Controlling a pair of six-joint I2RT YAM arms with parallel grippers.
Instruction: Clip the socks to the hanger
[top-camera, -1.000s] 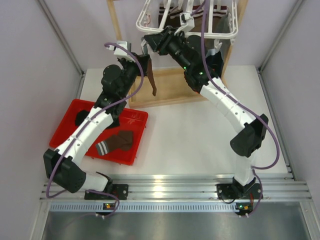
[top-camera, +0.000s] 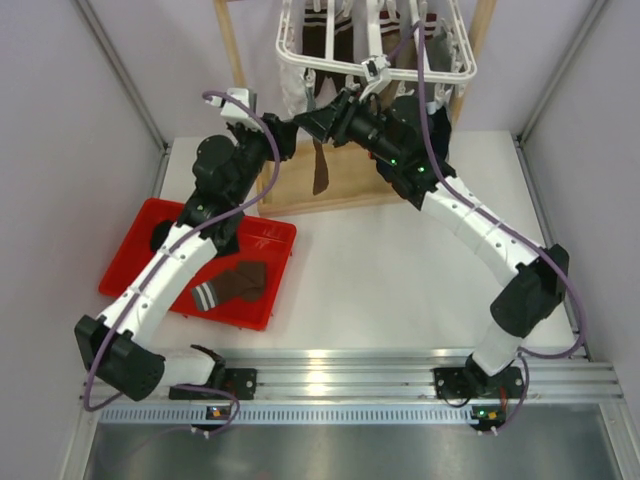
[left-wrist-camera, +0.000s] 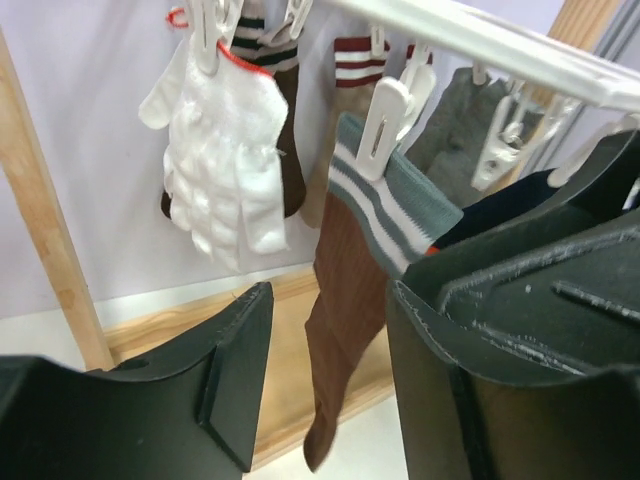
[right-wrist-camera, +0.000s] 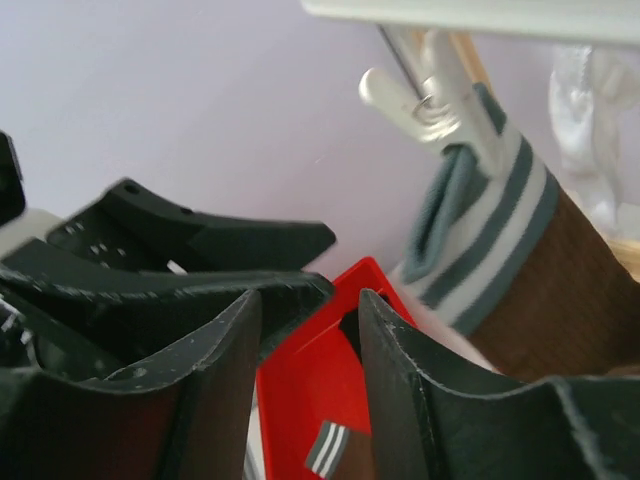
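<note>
A brown sock (left-wrist-camera: 345, 290) with a grey-and-white striped cuff hangs from a white clip (left-wrist-camera: 382, 130) on the hanger (top-camera: 375, 72). In the right wrist view that clip bites the striped cuff (right-wrist-camera: 500, 220). My left gripper is open just below the cuff; the sock hangs behind the gap, not gripped. My right gripper is also open, nothing between its fingers, under and beside the clip. In the top view both gripper tips meet near the hanger's front rail, hiding part of the sock.
White gloves (left-wrist-camera: 225, 150) and other socks hang from clips behind. A red tray (top-camera: 270, 300) at the left holds another brown striped sock (top-camera: 230, 285) and dark items. Bare table lies right of the tray, below the hanger.
The right arm has lowered from the rail. The sock now hangs from the clip.
</note>
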